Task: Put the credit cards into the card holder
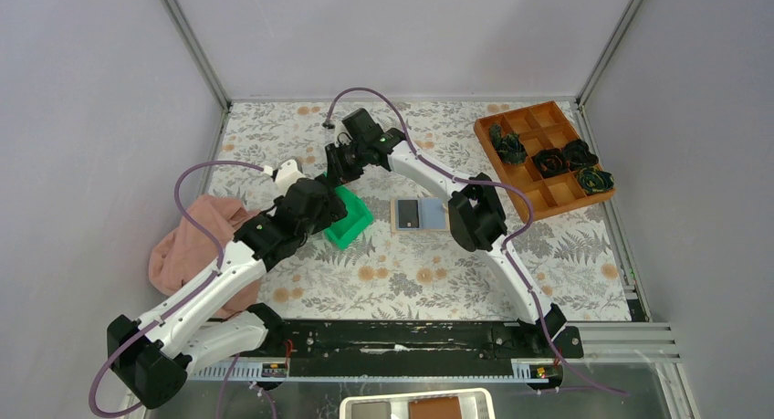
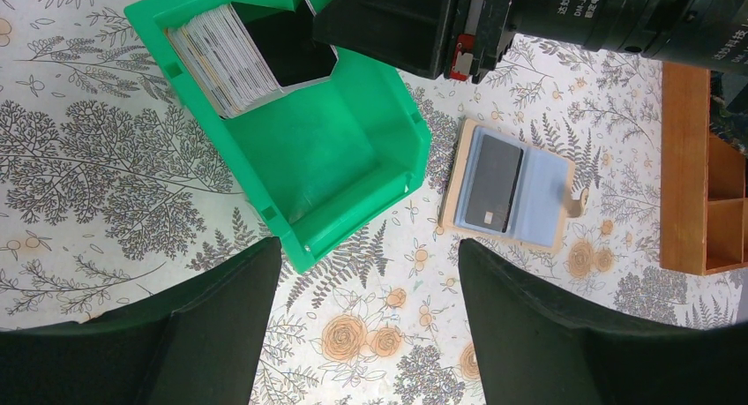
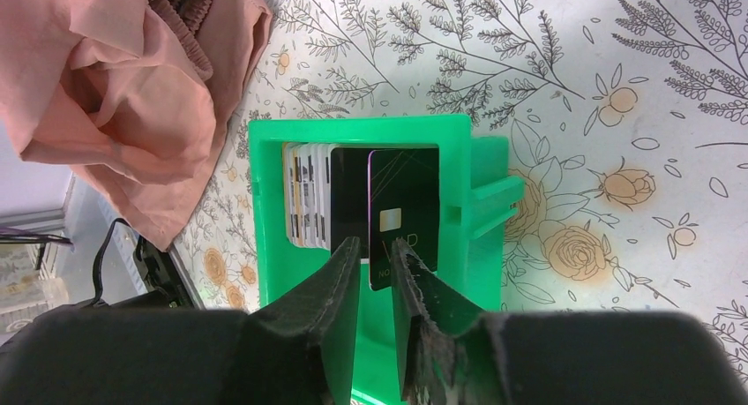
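Observation:
A green tray holds a row of cards at one end, several white-edged ones and a black card (image 3: 415,193) with a chip at the near end of the stack in the right wrist view. My right gripper is over the tray at that black card, part open; whether it touches the card is unclear. My left gripper is open above the table beside the tray, nothing between its fingers. A small board with a dark and pale blue insert (image 2: 490,184), perhaps the card holder, lies right of the tray.
A wooden compartment box (image 1: 538,191) with dark green items stands at the right. A pink cloth (image 1: 192,246) lies at the left. The table's front middle is clear.

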